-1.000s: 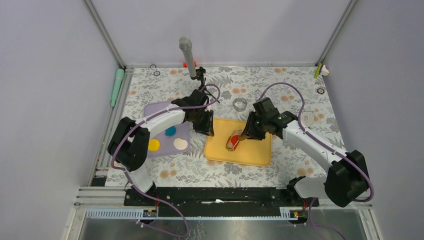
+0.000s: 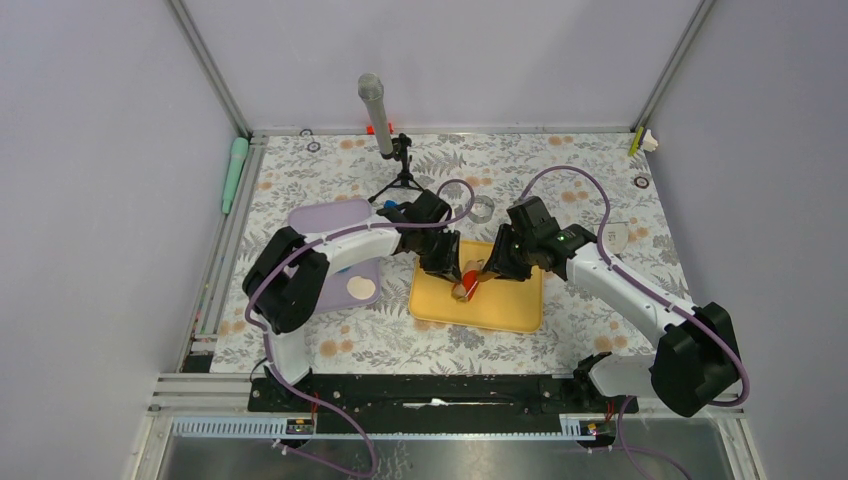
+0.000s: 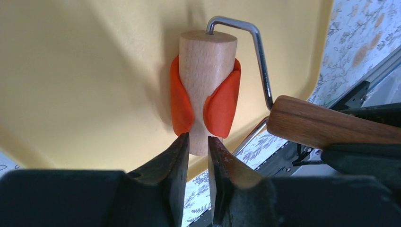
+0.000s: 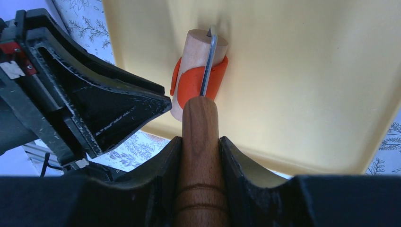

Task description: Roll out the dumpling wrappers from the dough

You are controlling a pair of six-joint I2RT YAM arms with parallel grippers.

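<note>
A wooden roller [image 3: 203, 56] lies on the yellow tray [image 2: 510, 305], with orange dough [image 3: 222, 104] wrapped up both its sides [image 4: 194, 85]. My right gripper is shut on the roller's wooden handle [image 4: 201, 165], which joins a metal frame. My left gripper is just beside the roller's end, its fingertips close together over it; whether they touch or hold anything is hard to tell.
A purple tray [image 2: 330, 215] with cream and other discs sits left, partly under the left arm. A clear ring [image 2: 481, 208] and a microphone on a stand [image 2: 376, 115] are at the back.
My left gripper has moved right from the yellow tray's left side to beside the roller. The right arm and roller have hardly moved.
</note>
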